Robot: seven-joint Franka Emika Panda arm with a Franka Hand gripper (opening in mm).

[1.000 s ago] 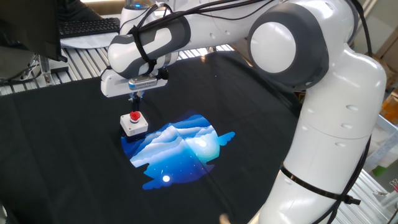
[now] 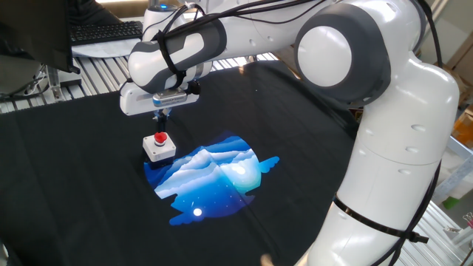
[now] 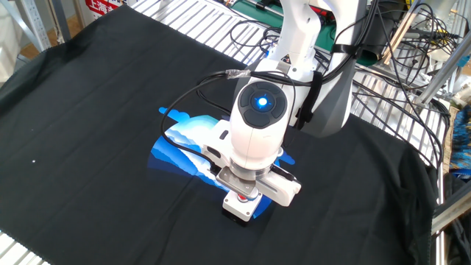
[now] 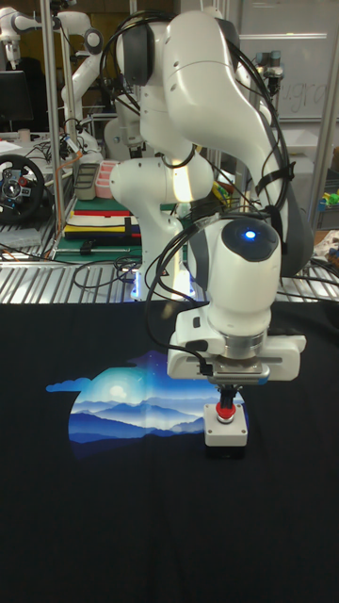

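Note:
A white box with a round red button (image 2: 160,138) on top stands upright on the black cloth, at the edge of a blue mountain picture. My gripper (image 2: 160,128) points straight down over it. The dark fingers (image 4: 227,395) are close together, shut, with nothing seen between them. In the third exterior view their tips reach down to the red button (image 4: 227,412); whether they press on it I cannot tell. From above, in the second exterior view, the hand covers the fingers and most of the button, leaving the white box (image 3: 241,207) partly visible.
The blue mountain picture (image 2: 211,181) lies flat beside the box. Around it the black cloth (image 3: 81,140) is bare and clear. A keyboard (image 2: 106,32) and a dark monitor (image 2: 33,33) are beyond the cloth's far edge. Cables (image 3: 180,143) loop around my wrist.

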